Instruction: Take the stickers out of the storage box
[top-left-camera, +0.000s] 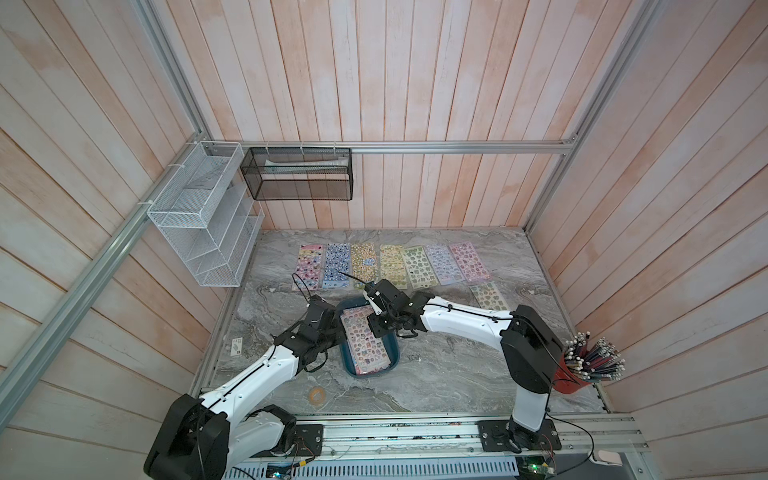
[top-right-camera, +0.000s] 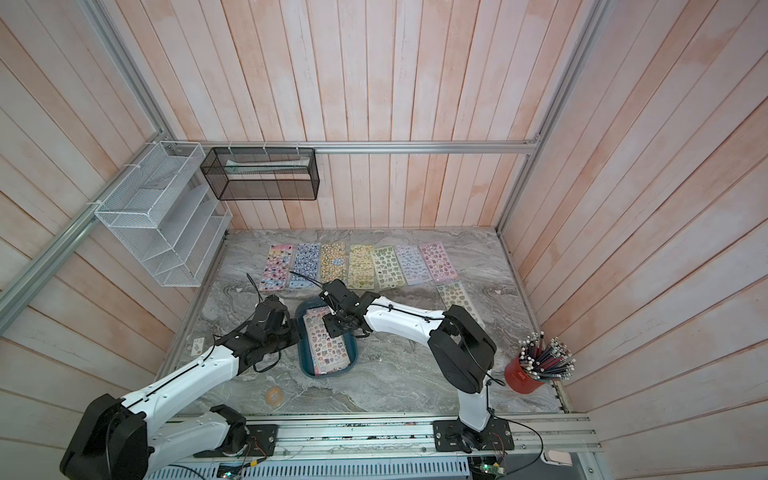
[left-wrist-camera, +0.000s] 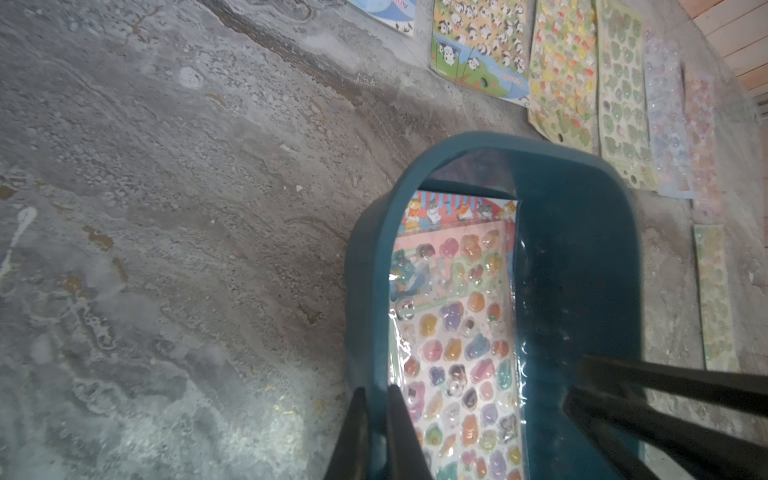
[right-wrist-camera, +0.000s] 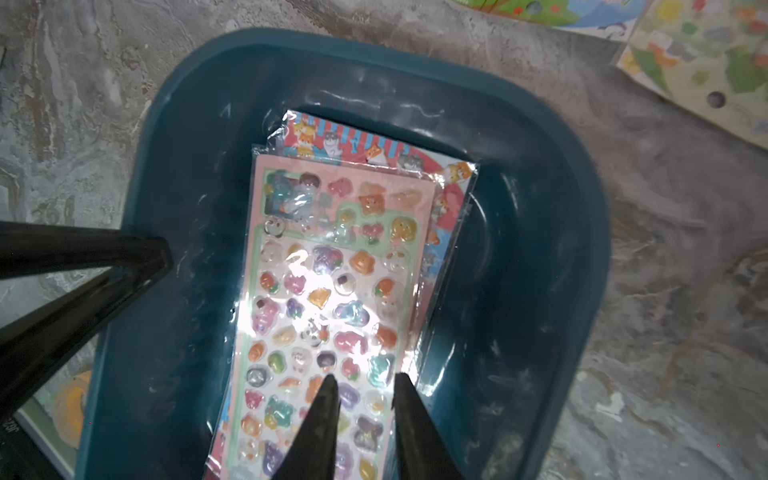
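Observation:
The storage box is a dark teal open tray (right-wrist-camera: 552, 160), and its left wall is clamped at the rim by my left gripper, which is shut on it. Inside lies a pale pink sticker sheet (right-wrist-camera: 340, 264) with small puffy shapes. Beneath it, another sheet with a red-and-blue striped top (right-wrist-camera: 368, 148) peeks out. My right gripper hangs over the box, fingers part open and pointing at the top sheet. Nothing shows between them, and I cannot tell if they touch the sheet. In the left wrist view, dark right fingers (left-wrist-camera: 588, 384) reach in from the right.
A row of several sticker sheets (top-left-camera: 392, 266) lies behind the box, and one green sheet (top-left-camera: 489, 296) lies farther right. A roll of tape (top-left-camera: 317, 396) sits front left. A red pot of pens (top-left-camera: 569, 384) stands at the right. The counter's front right is bare except for the red pot of pens.

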